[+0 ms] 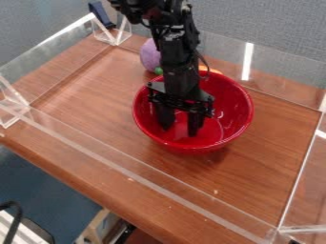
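A black robot gripper point(180, 114) reaches down from the top into a large red bowl point(231, 114) on the wooden table. Its fingers hang low inside the bowl, near the bowl's middle. Whether they are open, shut or holding something is hard to make out, as the dark gripper hides what lies between them.
Behind the bowl sit a purple round object point(149, 55) and a small yellow item, partly hidden by the arm. Clear low walls edge the wooden table point(90, 105), whose left part is free. A dark floor lies at the lower left.
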